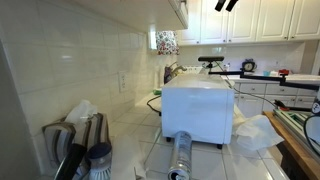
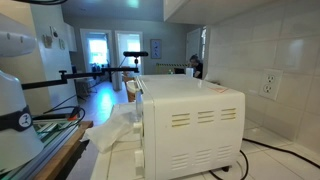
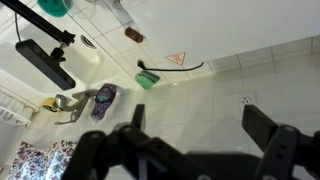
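Note:
My gripper (image 1: pixel 226 5) hangs high above the counter at the top edge of exterior view 1, mostly cut off there. In the wrist view its two dark fingers (image 3: pixel 258 122) stand wide apart, so it is open, with only the tiled wall and counter showing in the gap. Well below it, a white boxy appliance (image 1: pixel 197 115) stands on the tiled counter; exterior view 2 shows its vented side (image 2: pixel 195 133). The wrist view catches a flat white surface (image 3: pixel 225 30) at the top. Close to the sink lie a small green object (image 3: pixel 147 78) and a brown one (image 3: pixel 133 35).
A silver cylinder (image 1: pixel 181 157), a brush (image 1: pixel 100 158) and a striped holder (image 1: pixel 62 140) occupy the near counter. Crumpled white plastic (image 1: pixel 257 133) lies right of the appliance. Overhead, a cabinet (image 1: pixel 135 10) juts out. A dark cable (image 2: pixel 245 165) trails behind the appliance.

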